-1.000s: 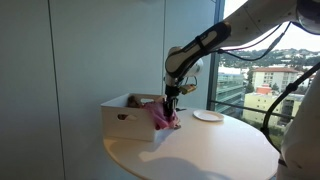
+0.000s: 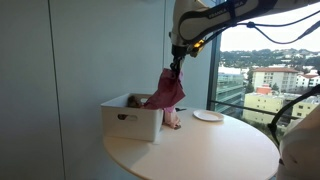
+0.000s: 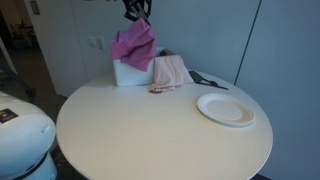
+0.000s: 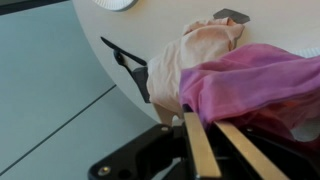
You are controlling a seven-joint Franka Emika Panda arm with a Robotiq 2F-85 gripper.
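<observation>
A magenta cloth [image 2: 166, 91] hangs from my gripper [image 2: 177, 66], which is shut on its upper part. In exterior view 2 the cloth [image 3: 134, 46] hangs in front of the white box [image 3: 125, 75]. The wrist view has the cloth [image 4: 240, 80] bunched at the fingertips. A pale pink cloth [image 3: 172, 72] lies beside the box, partly draped up near its side. The wrist view shows that pale cloth [image 4: 190, 58] close to the magenta one, apart from the fingers.
The white box [image 2: 132, 122] stands at the table's edge with dark and brown items inside. A white plate [image 3: 226, 109] and dark utensils [image 3: 208, 81] lie on the round table [image 3: 150, 130]. Its front is clear.
My gripper has risen, lifting the magenta cloth from beside the box to above its rim. The pale cloth remains on the table.
</observation>
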